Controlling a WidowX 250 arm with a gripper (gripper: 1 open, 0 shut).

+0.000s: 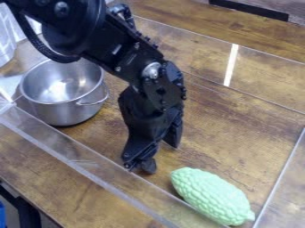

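My black gripper (150, 153) reaches down low to the wooden floor of the clear-walled enclosure, near its front wall. Its fingertips point downward; whether anything sits between them is hidden by the gripper's own body. A pale green, bumpy, oblong object (212, 196) lies to the lower right of the gripper, apart from it. A steel pot (64, 97) with handles stands to the left, partly behind the arm.
Clear walls (95, 175) run along the front and right of the area, with another along the back. The wooden floor (233, 125) is bare behind the gripper.
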